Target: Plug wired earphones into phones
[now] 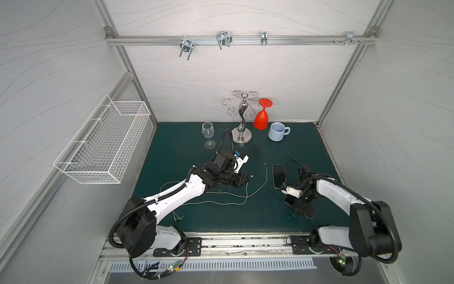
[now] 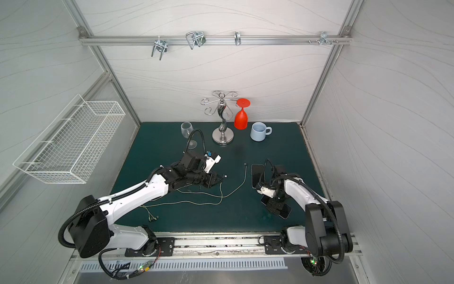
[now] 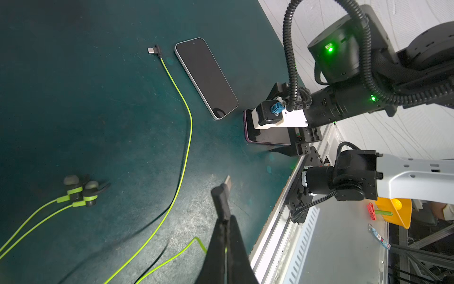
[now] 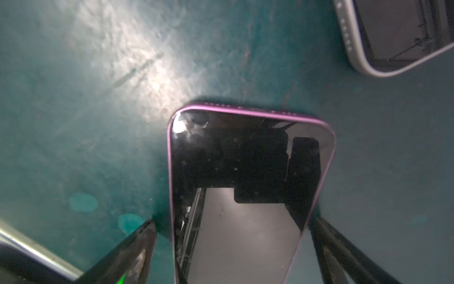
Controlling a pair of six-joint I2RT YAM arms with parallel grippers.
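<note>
My left gripper is shut in mid-table, a small plug tip [image 3: 228,182] showing at its fingertips with lime cable below. Another plug [image 3: 157,51] lies beside the silver-edged phone [image 3: 205,78]. The earbuds [image 3: 82,191] rest on the mat. My right gripper is open, low over the pink-edged phone [image 4: 241,156], its fingertips on either side of that phone's long edges.
A wine glass [image 1: 207,130], metal stand [image 1: 241,135] with red goblet [image 1: 260,120], and blue mug [image 1: 276,132] stand at the back. A wire basket [image 1: 85,173] hangs on the left wall.
</note>
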